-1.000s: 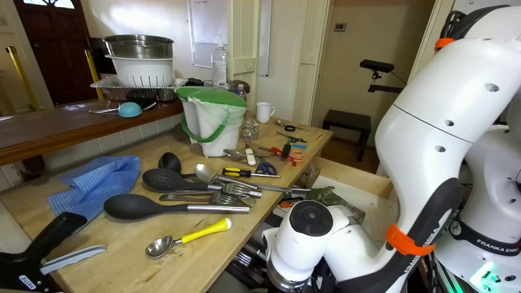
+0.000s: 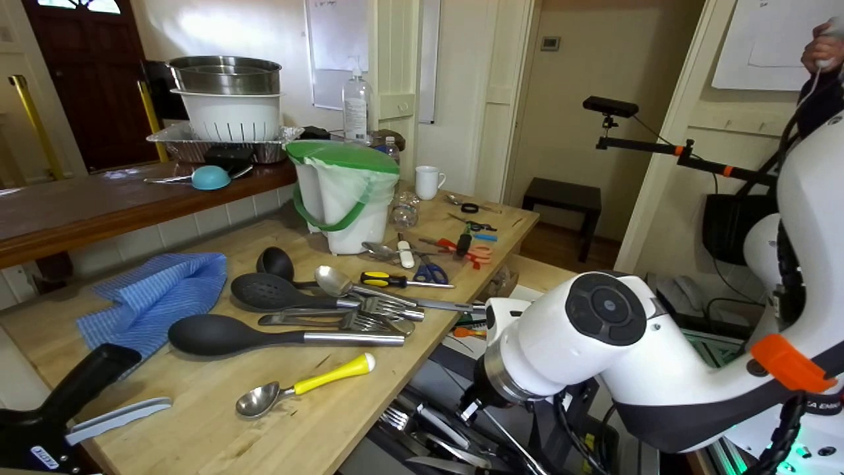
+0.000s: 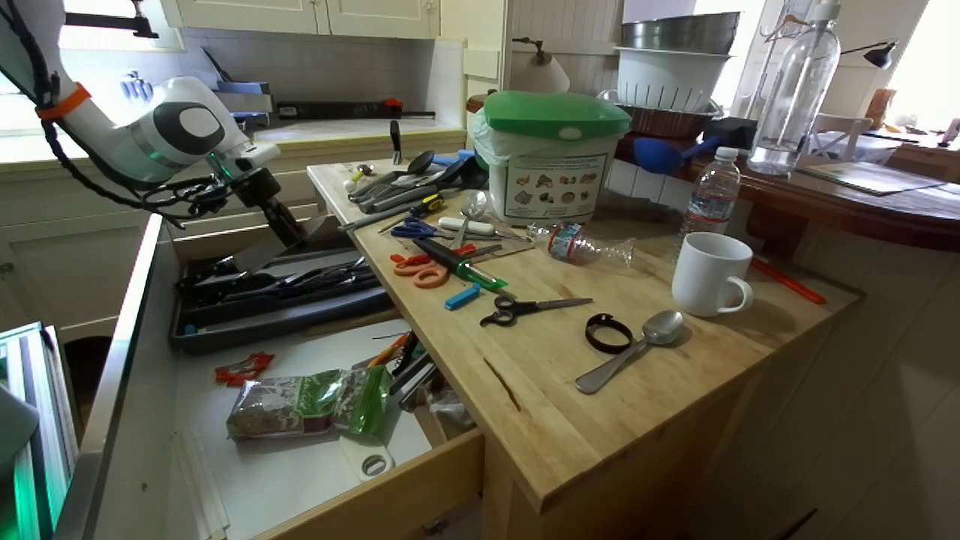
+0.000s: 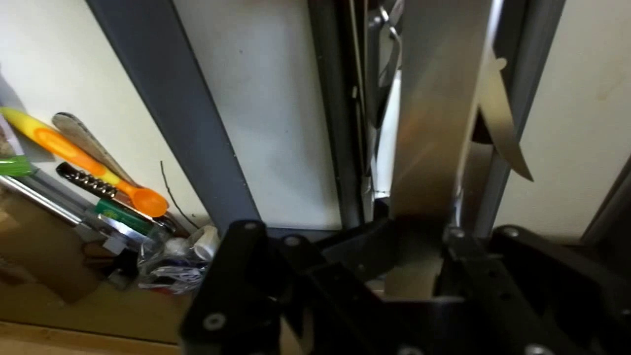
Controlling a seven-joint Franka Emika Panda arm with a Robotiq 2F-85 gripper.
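A broad steel blade [image 4: 440, 112], apparently a large knife, runs between my fingers in the wrist view. My gripper is shut on this thin metal, and the fingers hide part of it. In exterior view 2 the gripper [image 3: 292, 235] points down above the open drawer's dark cutlery tray [image 3: 279, 319], with the blade [image 3: 270, 255] slanting across its tip. Exterior view 1 shows the gripper [image 2: 470, 408] beside the counter edge and a shiny strip of blade [image 2: 514, 443] below it. The knife's handle is hard to make out.
Other knives [image 4: 503, 118] and utensils lie in the tray beneath. A green-and-clear bag [image 3: 310, 402] rests in the drawer's front part. Utensils, scissors [image 3: 531, 309], a green-lidded bin [image 3: 549, 171] and a white mug [image 3: 711, 274] crowd the wooden counter [image 3: 558, 441].
In exterior view 1 the arm's wrist has tilted and risen towards the right, bringing the gripper and blade into sight. The counter objects stand as before.
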